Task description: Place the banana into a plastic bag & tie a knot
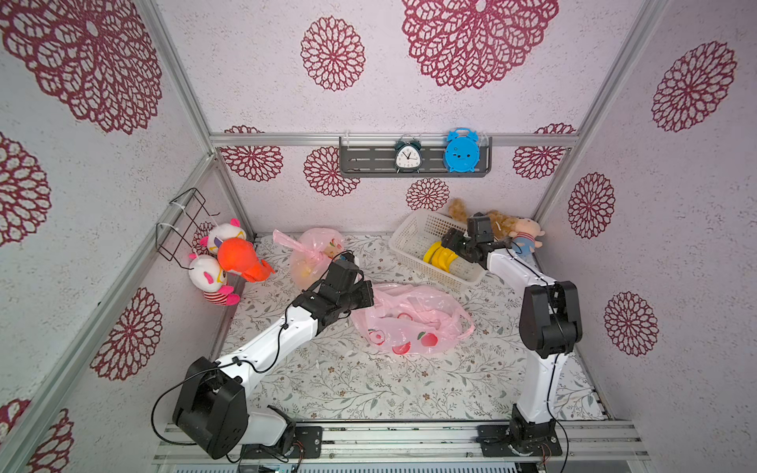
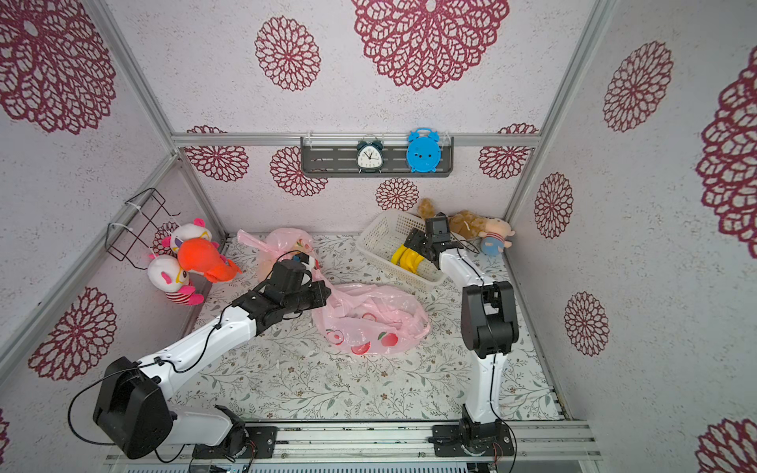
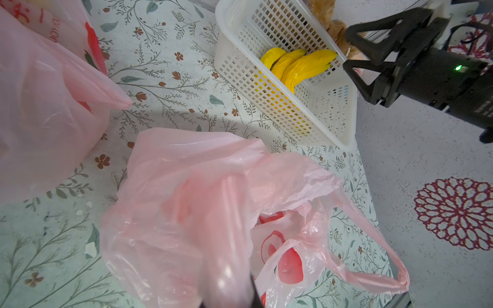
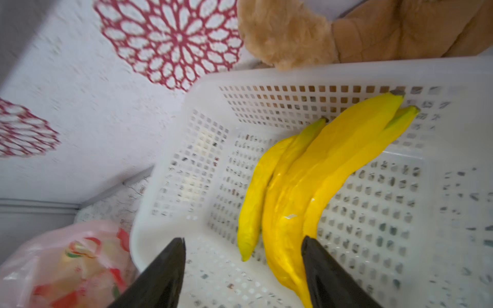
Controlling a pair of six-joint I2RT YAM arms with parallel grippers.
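The bunch of yellow bananas (image 4: pixel 292 205) lies inside the white basket (image 4: pixel 169 174), against its perforated floor. Over it hangs my right gripper, its fingers apart and nothing between them; one fingertip overlaps the bananas in this view. A pink plastic bag (image 1: pixel 414 319) with red fruit prints is spread on the table, its mouth partly open. My left gripper is shut on a gathered strip of that bag, which rises to it in the left wrist view; its fingertips are mostly hidden by the film.
A second, filled pink bag (image 1: pixel 311 256) stands at the back left. Plush toys (image 1: pixel 524 232) sit behind and right of the basket, others (image 1: pixel 228 260) hang on the left wall. Clocks (image 1: pixel 461 149) rest on the back shelf. The front table is clear.
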